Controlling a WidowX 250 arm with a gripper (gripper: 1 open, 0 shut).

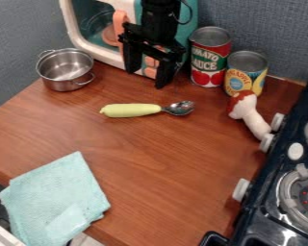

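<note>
My black gripper (pixel 150 60) hangs at the top centre, in front of a white and teal toy microwave (pixel 95 19). Its fingers point down, and whether they hold anything is not clear. Below it on the wooden counter lies a spoon (pixel 149 110) with a pale yellow handle. A red and green can (pixel 210 60) and a yellow-labelled can (pixel 245 76) stand to the right, with a white toy with a red top (pixel 248 112) in front of them.
A steel pot (pixel 65 69) sits at the left. A light blue cloth (pixel 54 200) lies front left. A black stove (pixel 279 197) fills the right side. The middle of the counter (pixel 164 168) is clear.
</note>
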